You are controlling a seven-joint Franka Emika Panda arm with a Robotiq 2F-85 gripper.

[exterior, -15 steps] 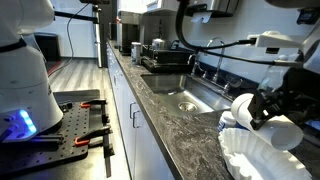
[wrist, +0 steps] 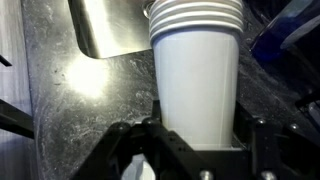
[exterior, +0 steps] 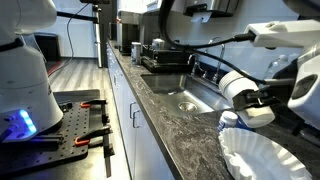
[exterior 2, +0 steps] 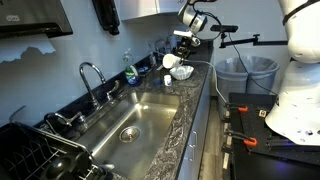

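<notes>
A white paper cup (exterior: 243, 94), one of a nested stack, hangs tilted over the inner edge of a ribbed white bowl (exterior: 268, 158) at the counter's right end. My gripper (exterior: 267, 98) is shut on the cup stack. In the wrist view the cups (wrist: 198, 85) fill the middle, with several stacked rims at the top and the gripper's dark fingers (wrist: 152, 128) on either side. Exterior view 2 has the cup (exterior 2: 169, 62) above and left of the bowl (exterior 2: 181, 73). The cups' far ends are partly hidden.
A small blue and white can (exterior: 228, 119) stands just behind the bowl, close to the cup. The sink (exterior: 185, 97) lies farther along the dark counter (exterior: 170, 125). Bottles (exterior 2: 131, 75) stand along the wall. The counter front is clear.
The cup stack, held by my gripper, has risen and shifted left from over the bowl towards the can and sink side. More of the bowl now shows.
</notes>
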